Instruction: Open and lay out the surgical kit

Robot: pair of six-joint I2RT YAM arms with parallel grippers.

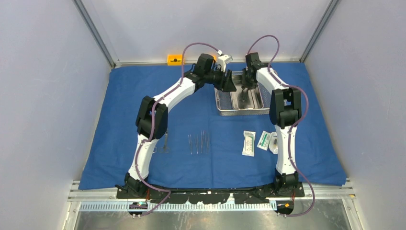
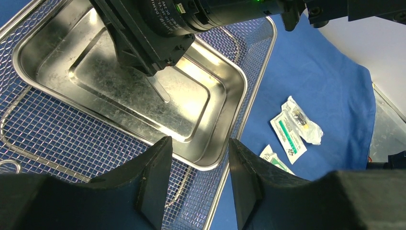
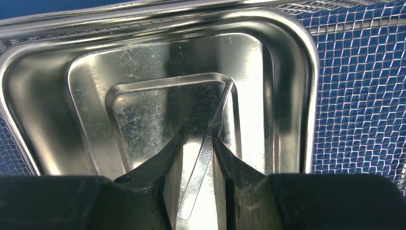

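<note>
A steel tray (image 3: 301, 96) sits in the wire mesh basket (image 1: 225, 112) at the back right. A long metal instrument with a ridged grip (image 3: 196, 182) lies diagonally on the tray's floor. My right gripper is low over it, fingers part open, one on each side of the instrument; whether they touch it I cannot tell. My left gripper hangs above the basket's left part with its fingers apart and nothing seen between them; in the left wrist view the right arm covers part of the tray.
Several slim instruments (image 1: 197, 143) lie in a row on the blue cloth, with scissor-like tools (image 1: 164, 146) left of them. White packets (image 1: 249, 143) lie at front right. A yellow object (image 1: 174, 59) stands at the back. The cloth's middle is mostly clear.
</note>
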